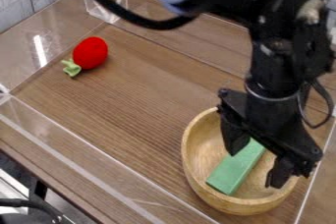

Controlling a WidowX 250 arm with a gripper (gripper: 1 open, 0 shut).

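My black gripper (pixel 252 135) hangs over a wooden bowl (pixel 213 197) at the lower right, fingers open and reaching down into it on either side. A green block (pixel 230 179) lies in the bowl, below and partly between the fingers; its upper end is partly hidden by the gripper. I cannot tell whether the fingers touch it.
A red object with a green part (pixel 89 53), like a toy vegetable, lies at the upper left. The tan table (pixel 132 110) is otherwise clear through the middle and left. The arm covers much of the upper right.
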